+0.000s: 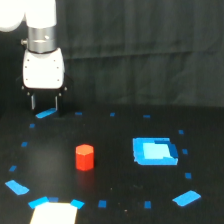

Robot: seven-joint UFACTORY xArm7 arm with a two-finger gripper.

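Observation:
A white robot arm reaches down at the top left, its gripper (44,100) hanging above the dark table with two dark fingers apart and nothing visible between them. A red block (84,157) stands in the left middle of the table. To the right, a pale blue pad (156,151) is framed by blue tape (139,148).
Blue tape strips and small squares (186,198) mark the black table (120,185). A pale object (53,214) is cut off at the bottom left edge. The middle and right of the table are otherwise clear, with a dark curtain (140,60) behind.

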